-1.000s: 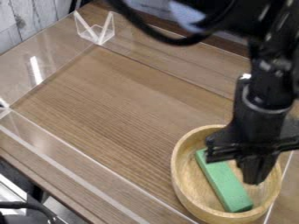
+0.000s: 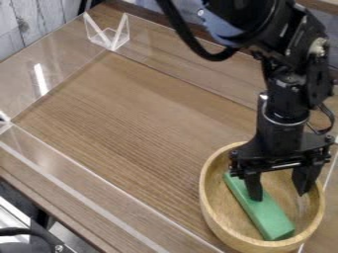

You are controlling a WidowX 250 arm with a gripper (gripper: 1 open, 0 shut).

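My black gripper (image 2: 275, 170) hangs over a round tan wooden bowl (image 2: 212, 208) at the lower right, its fingers apart inside the bowl. A long green block (image 2: 270, 219) lies in the bowl, its upper end by the left finger. I see nothing held between the fingers; the arm hides part of the bowl's back.
The wooden table (image 2: 113, 128) is mostly clear to the left and middle. A clear plastic stand (image 2: 109, 32) is at the back left. Black cables lie at the lower left edge and run above the arm.
My gripper has moved a little down and back from higher over the bowl, showing more of the arm. The bowl and green block look almost unchanged.
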